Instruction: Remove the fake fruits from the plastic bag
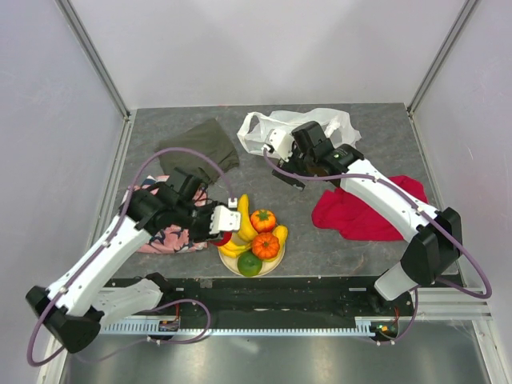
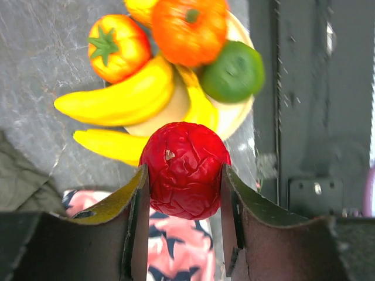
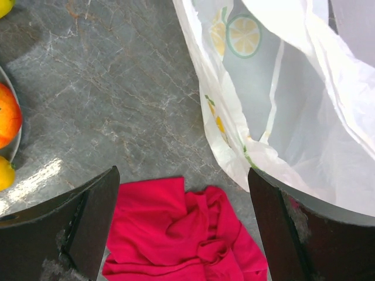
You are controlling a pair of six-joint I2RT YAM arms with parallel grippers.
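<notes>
A round red fruit (image 2: 186, 170) sits between the fingertips of my left gripper, both fingers against its sides. In the top view this red fruit (image 1: 225, 239) is over the left edge of the plate (image 1: 272, 267). Yellow bananas (image 1: 244, 220), two orange pumpkin- or tomato-like fruits (image 1: 266, 246), a green fruit (image 1: 249, 264) and a yellow fruit (image 1: 281, 234) lie on or at the plate. The white plastic bag (image 1: 335, 120) lies crumpled at the back, its inside partly visible (image 3: 293, 93). My right gripper stands open at the bag's near side, empty.
A red cloth (image 1: 368, 214) lies at the right. An olive cloth (image 1: 200, 150) and a pink patterned cloth (image 1: 175, 239) are at the left, the latter partly under my left arm. Bare grey table separates the plate from the red cloth.
</notes>
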